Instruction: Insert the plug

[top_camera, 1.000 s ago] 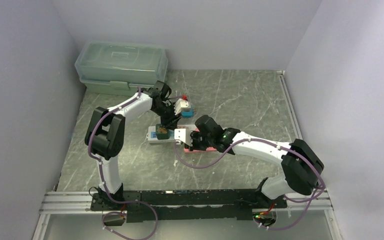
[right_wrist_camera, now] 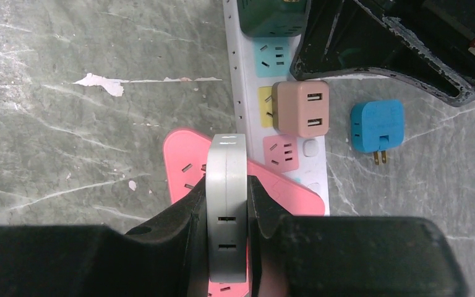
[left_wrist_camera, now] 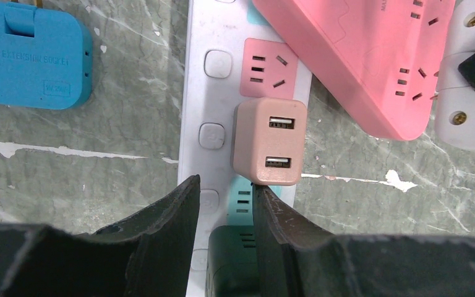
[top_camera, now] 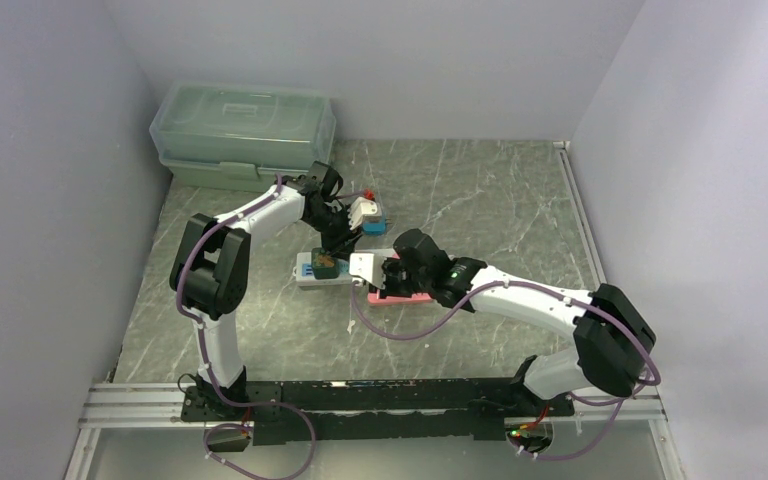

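Note:
In the right wrist view my right gripper is shut on a narrow white plug, its fingers against both sides. That plug hangs over a pink power strip; its prongs are hidden. The white power strip carries a pink USB plug and a dark green plug. My left gripper has its fingers apart over the white strip, with the green plug showing in the gap between them. Whether they press on it is not clear. Bare pink and teal sockets show.
A blue plug lies loose on the marbled table behind the white strip. At the back left stands a lidded green box. The table's right half is bare. Both grippers crowd close together over the strips.
My left arm and the white strip look unmoved.

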